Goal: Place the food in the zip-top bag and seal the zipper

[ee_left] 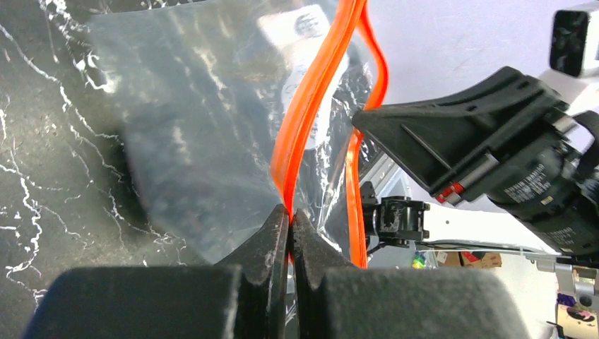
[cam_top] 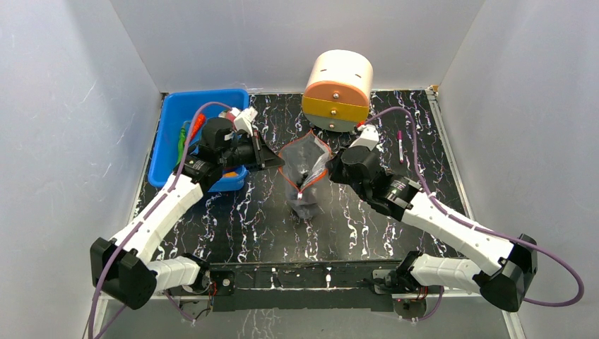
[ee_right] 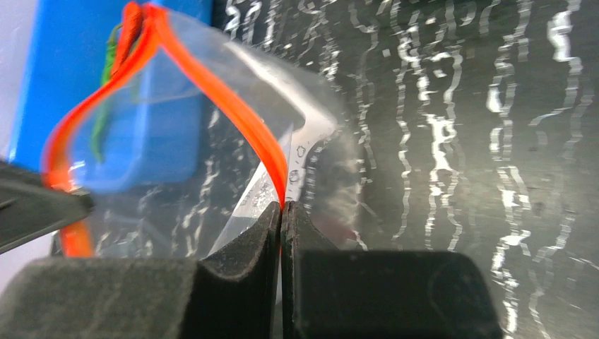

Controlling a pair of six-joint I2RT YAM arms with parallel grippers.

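A clear zip top bag (cam_top: 304, 205) with an orange rim hangs mouth-up between my two grippers, its mouth spread wide. In the left wrist view, the orange rim (ee_left: 314, 92) runs down between the closed fingertips of my left gripper. My right gripper is likewise shut on the rim at the opposite side, as the right wrist view shows. At the back left, a red pepper (cam_top: 199, 123) and a green pepper (cam_top: 181, 141) lie in the blue bin (cam_top: 169, 113), partly hidden by my left arm. Whether anything is inside the bag, I cannot tell.
Behind the bag stands a cream, rounded box with a yellow drawer (cam_top: 335, 109). A pink marker (cam_top: 400, 146) lies at the right. The dark marbled table (cam_top: 339, 236) is clear in front of the bag.
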